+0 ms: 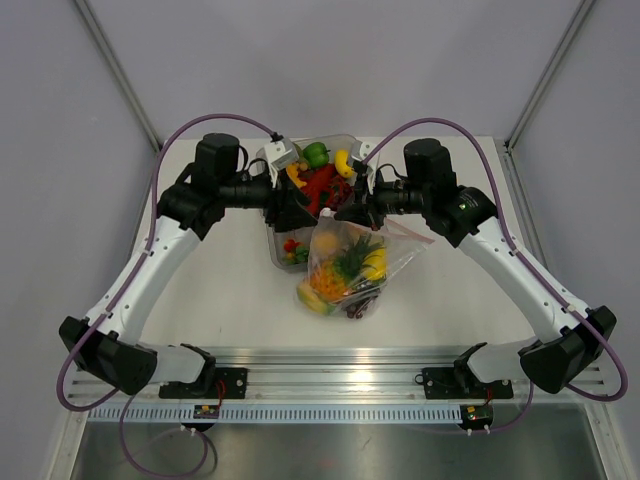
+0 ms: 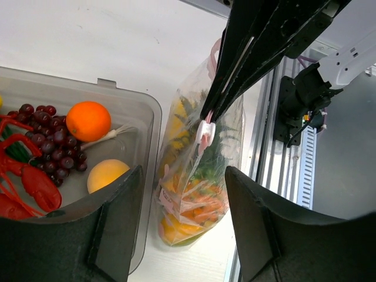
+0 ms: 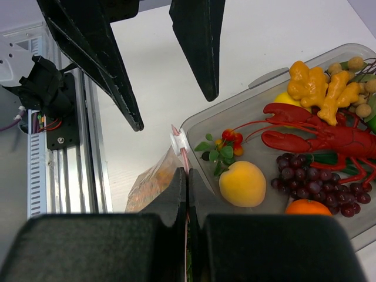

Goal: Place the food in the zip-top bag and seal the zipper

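Observation:
The clear zip top bag (image 1: 345, 265), filled with colourful food, stands in front of the bin. Its pink zip strip (image 3: 184, 157) carries a white slider (image 2: 205, 130) near the left corner. My right gripper is shut on the strip just beside the slider, with only that thin edge between its fingertips. To the left of the slider, my left gripper (image 1: 310, 222) is open, its fingers (image 2: 130, 194) apart and nothing held. In the right wrist view the left gripper hangs just beyond the slider. The bag's far zip end is partly hidden.
Behind the bag, a grey bin (image 2: 154, 117) holds a red lobster (image 3: 323, 132), grapes (image 3: 317, 185), an orange (image 2: 88, 121), a peach (image 3: 242, 184) and other food. The table (image 1: 210, 300) is clear to the left and right.

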